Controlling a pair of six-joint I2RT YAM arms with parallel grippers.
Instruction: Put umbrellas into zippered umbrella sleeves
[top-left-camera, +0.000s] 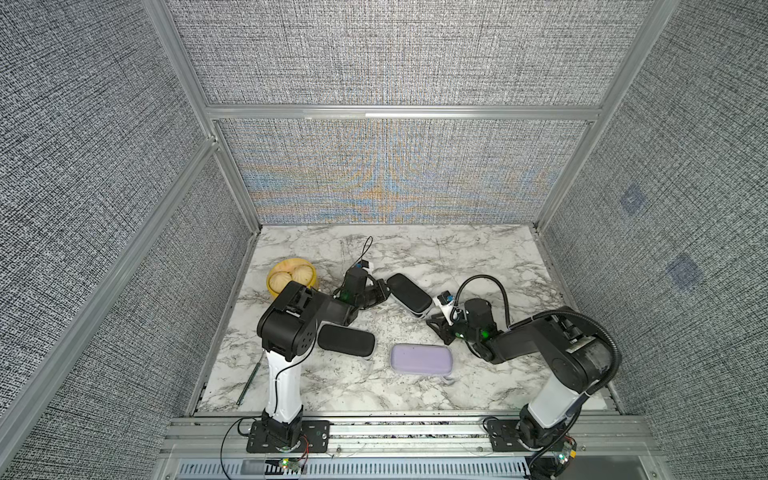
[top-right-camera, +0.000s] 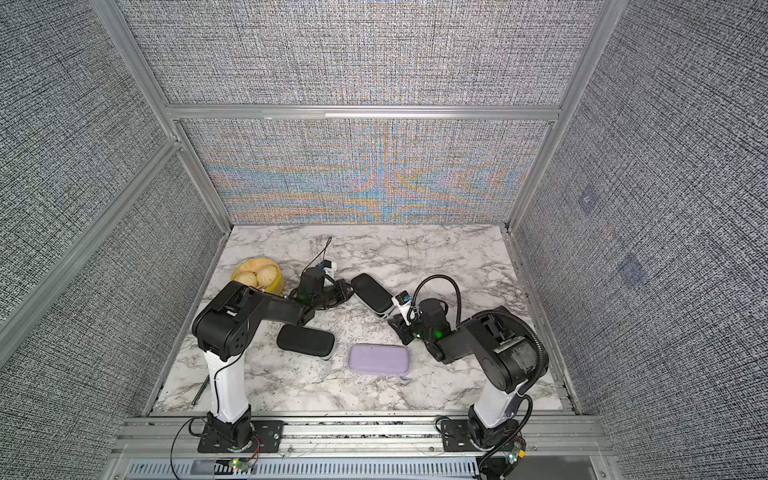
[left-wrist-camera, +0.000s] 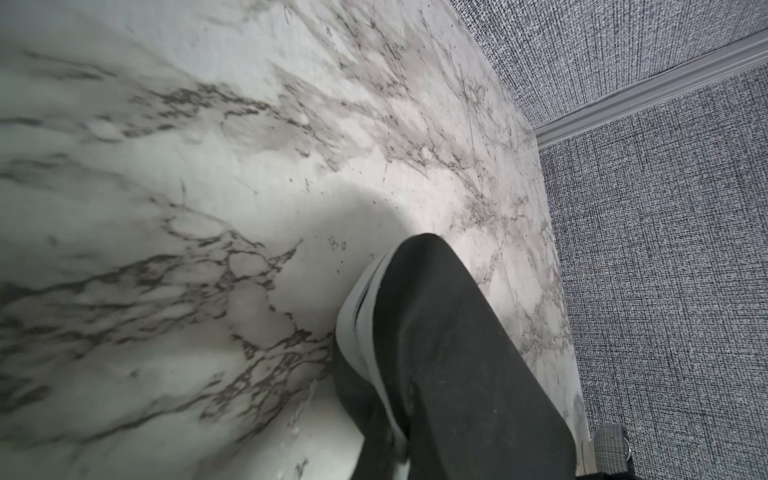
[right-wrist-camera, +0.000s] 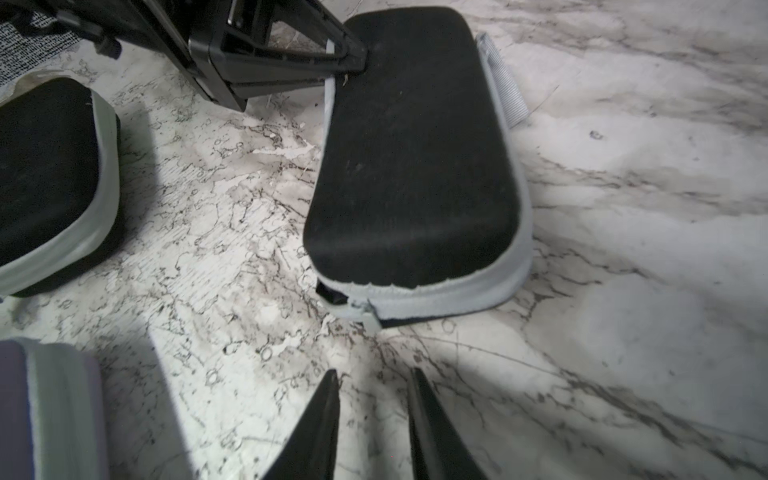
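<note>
A black case (top-left-camera: 409, 294) with a grey zipper band slants across the table's middle, its near end apparently raised in the right wrist view. My left gripper (top-left-camera: 388, 289) is shut on its left edge, the fingertips (right-wrist-camera: 352, 64) pinching the grey band. A small grey tab (right-wrist-camera: 368, 313) hangs from the band at the near end; a dark gap shows beside it. Facing that end, my right gripper stands open, nothing between its fingers. A second black case (top-left-camera: 346, 340) and a purple case (top-left-camera: 421, 359) lie nearer the arms' bases. No umbrella can be made out.
At the back left sits a yellow round container (top-left-camera: 292, 277) with pale rounded things inside. A thin dark stick (top-left-camera: 250, 384) lies near the left edge. Free table spreads across the back and the right side.
</note>
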